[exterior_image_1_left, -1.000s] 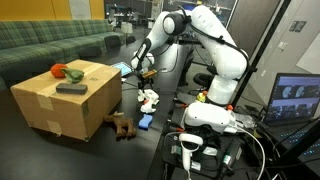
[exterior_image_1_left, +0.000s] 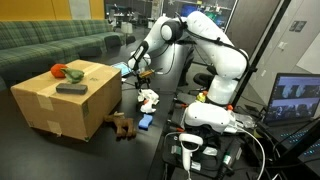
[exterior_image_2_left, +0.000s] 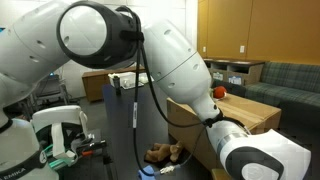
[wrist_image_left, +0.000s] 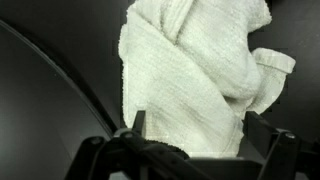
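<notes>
A crumpled white cloth (wrist_image_left: 195, 75) fills the middle of the wrist view, lying on the dark table. It also shows as a small white heap (exterior_image_1_left: 149, 101) in exterior view 1, to the right of the cardboard box. My gripper is open above the cloth, its two dark fingertips wide apart near the cloth's lower part. No object is held between them. In exterior view 2 the arm itself hides the gripper and the cloth.
A cardboard box (exterior_image_1_left: 85, 103) carries a red item (exterior_image_1_left: 58, 71), a green item and a dark block (exterior_image_1_left: 72, 88). Brown objects (exterior_image_1_left: 124, 126) and a blue block (exterior_image_1_left: 146, 121) lie on the table near the box. Bare table surrounds the cloth.
The arm's far end and gripper have shifted slightly near the cloth. The cloth and the other objects look unmoved.
</notes>
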